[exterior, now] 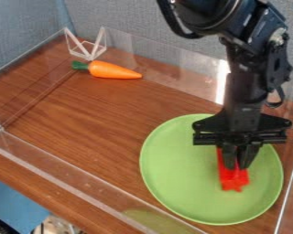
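A green plate [178,175] lies at the right front of the wooden table. On its right side rests a red object [233,182]. My black gripper [238,161] is down over the red object, its fingers close together at that object's upper part; whether they hold it is hidden. An orange carrot [110,69] with a green top lies at the back left, apart from the plate.
Clear low walls edge the wooden table [81,114], with white corner pieces [81,47] at the left. The middle and left of the tabletop are otherwise free. A grey padded wall stands behind.
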